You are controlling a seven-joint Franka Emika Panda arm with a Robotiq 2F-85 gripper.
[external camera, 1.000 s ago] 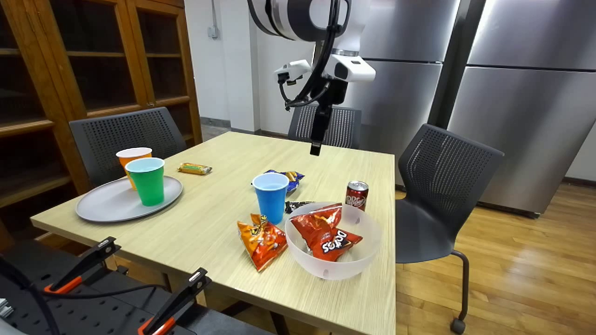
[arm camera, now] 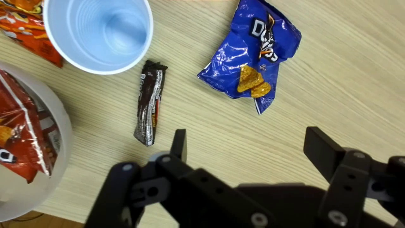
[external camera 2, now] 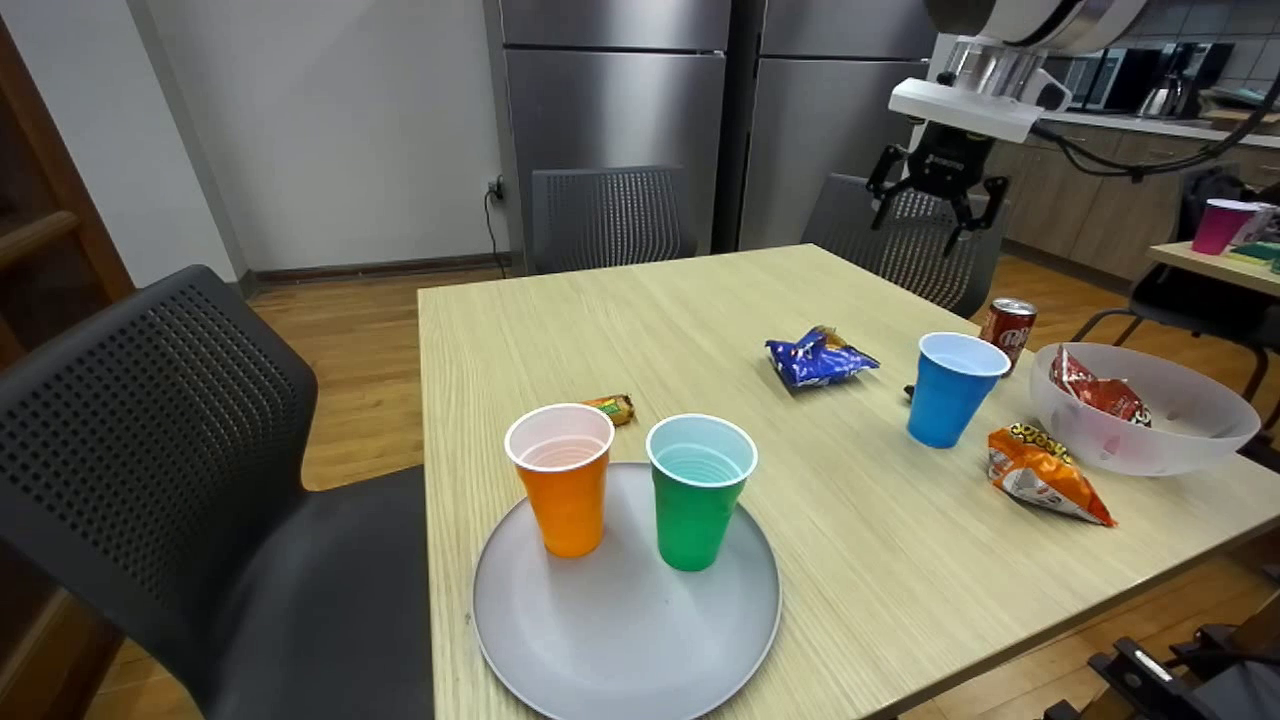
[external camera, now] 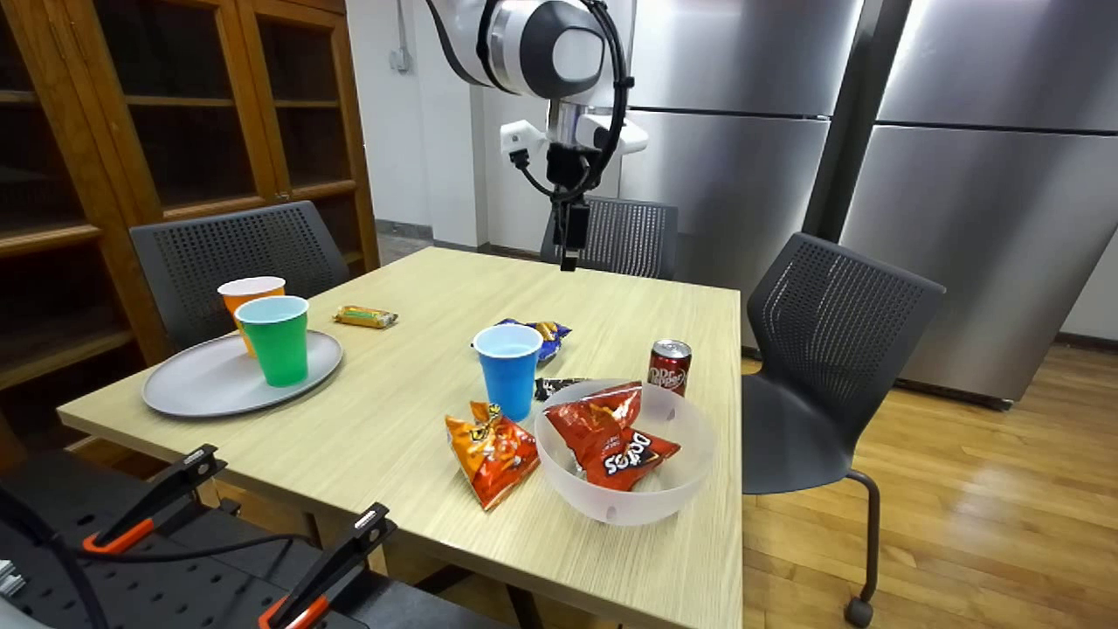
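Note:
My gripper is open above the table, with only bare tabletop visible between its fingers in the wrist view. In the second exterior view the gripper (external camera 2: 921, 234) hangs over the table's far right part, well above it. A blue Doitos-style chip bag (arm camera: 252, 57) lies ahead of the fingers, and a dark-wrapped candy bar (arm camera: 150, 102) lies to their left. The blue cup (external camera: 507, 367) stands upright beside an orange snack bag (external camera: 490, 456). A red Doritos bag (external camera: 608, 440) rests in the translucent bowl (external camera: 671, 493). The soda can (external camera: 670, 367) stands behind the bowl.
At the table's other side, a grey plate (external camera 2: 624, 648) bears an orange cup (external camera 2: 564, 492) and a green cup (external camera 2: 696, 504). A gold-wrapped bar (external camera: 364, 316) lies near them. Chairs surround the table; its far area is clear.
In the first exterior view, my gripper has shifted left and slightly up, going from tilted to nearly vertical. The objects on the table have not moved.

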